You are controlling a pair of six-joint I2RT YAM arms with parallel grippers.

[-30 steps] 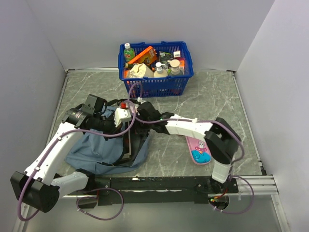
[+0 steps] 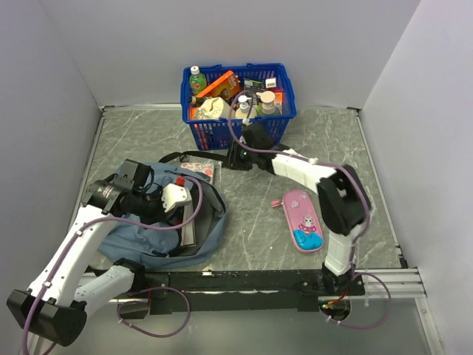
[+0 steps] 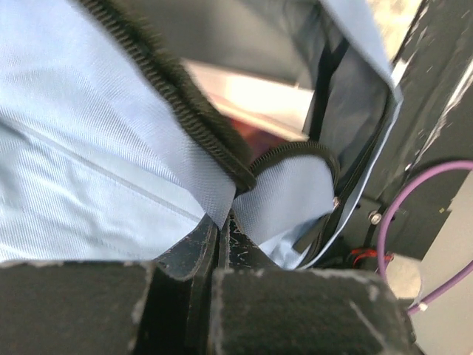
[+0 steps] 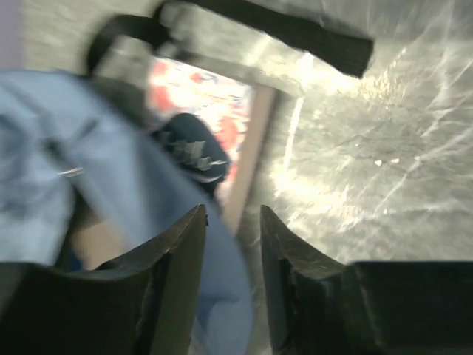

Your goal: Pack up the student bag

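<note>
The blue student bag point(image 2: 133, 240) lies open on the table at left, with books inside. My left gripper is shut down at its blue fabric beside the dark zipper point(image 3: 185, 111); whether cloth is pinched is unclear. My right gripper is part open, empty, above the bag's right side and the bare table. Beside the bag's back lies a floral-covered book point(image 4: 203, 96), partly under a dark flap. A pink pencil case point(image 2: 298, 211) with a cat picture lies on the right.
A blue basket point(image 2: 211, 133) full of bottles, packets and other items stands at the back. The table between bag and pencil case is clear. A black strap point(image 4: 325, 41) lies behind the bag. Walls enclose the sides and back.
My right arm has lifted out of the bag and moved back toward the basket, uncovering the pencil case. My left gripper has moved slightly toward the front.
</note>
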